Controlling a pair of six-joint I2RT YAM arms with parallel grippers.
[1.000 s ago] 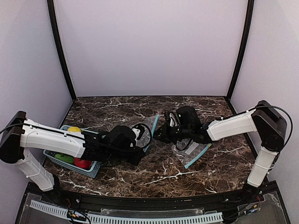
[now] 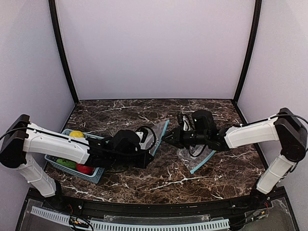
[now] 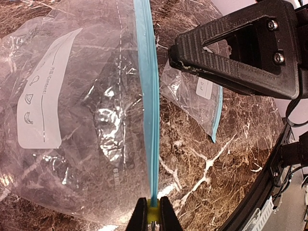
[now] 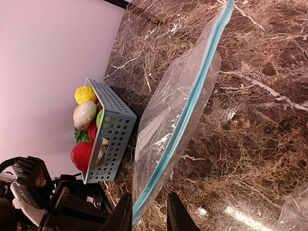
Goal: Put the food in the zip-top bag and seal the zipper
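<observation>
A clear zip bag (image 3: 86, 106) with a blue zipper strip (image 3: 150, 120) and a white label is raised off the table on its side. My left gripper is shut on the near end of that strip. Part open, my right gripper hovers just right of the strip with no hold on it showing; in the left wrist view one dark finger (image 3: 216, 53) stands apart from the strip. The bag looks empty. The food, including a yellow piece (image 4: 84, 95) and a red one (image 4: 82, 156), sits in the basket (image 4: 115, 125).
A second clear bag (image 2: 195, 159) with a blue edge lies on the marble table, below and beside my right gripper. The basket stands at the left, partly under my left arm. Bare table (image 2: 144, 185) lies at the front.
Over the last second my right arm has shifted a little to the right. The bag's strip and my left gripper have moved slightly right too.
</observation>
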